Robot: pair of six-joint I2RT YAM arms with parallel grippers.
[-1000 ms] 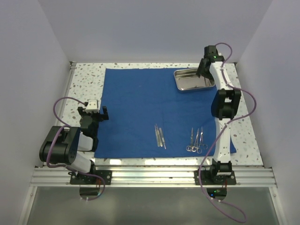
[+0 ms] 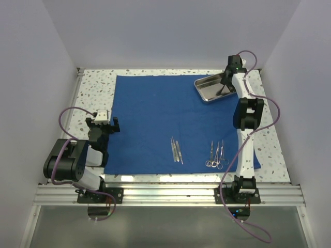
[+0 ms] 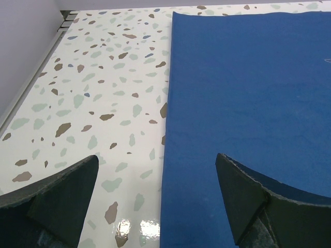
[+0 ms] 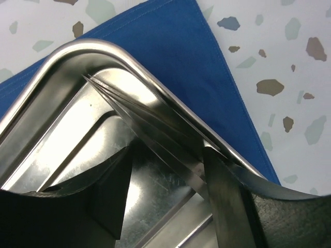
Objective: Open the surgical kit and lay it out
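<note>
The steel tray [image 2: 207, 93] lies at the back right of the blue cloth [image 2: 150, 113]. My right gripper is down inside it, its fingers apart around tweezer-like instruments [image 4: 145, 129] that lie along the tray's wall, tips toward a corner; whether they touch is unclear. My left gripper stands open and empty at the cloth's left edge. Several slim handled instruments [image 2: 175, 150] lie in a row at the front middle, and several scissor-like instruments [image 2: 217, 155] at the front right.
The left and back middle of the cloth are clear. A speckled table top [image 3: 103, 103] borders the cloth, with walls around it.
The right arm has moved slightly toward the back right, and the tray has shifted a little right and tilted. The left arm has stayed still.
</note>
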